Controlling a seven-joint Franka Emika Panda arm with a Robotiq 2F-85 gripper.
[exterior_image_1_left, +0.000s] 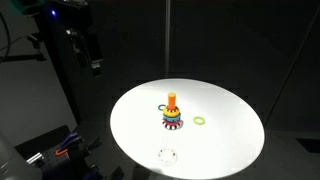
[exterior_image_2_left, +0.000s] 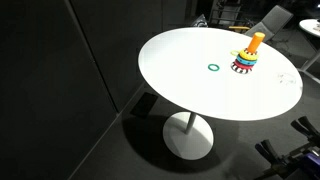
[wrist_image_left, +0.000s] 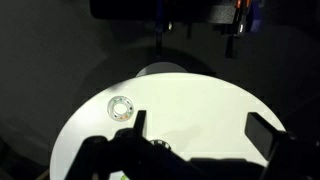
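Observation:
My gripper hangs high above the near edge of the white table, open, with nothing between its fingers. In exterior view 1 it is up at the left, well apart from everything on the tabletop. A stacking toy (exterior_image_1_left: 172, 115) stands upright near the table's middle, with an orange post, coloured rings and a black-and-white base. Beside it lie a green ring (exterior_image_1_left: 199, 124) and a teal ring (exterior_image_1_left: 161, 107). Closer to the front edge rests a pale, clear ring (wrist_image_left: 111, 108). The gripper hides most of the toy in the wrist view.
The round white table (exterior_image_2_left: 185, 85) has wide bare areas around the toy and stands on a single pedestal (exterior_image_2_left: 188, 138). Dark floor surrounds it. Beyond the far side, exterior view 2 shows a chair (exterior_image_2_left: 270, 24).

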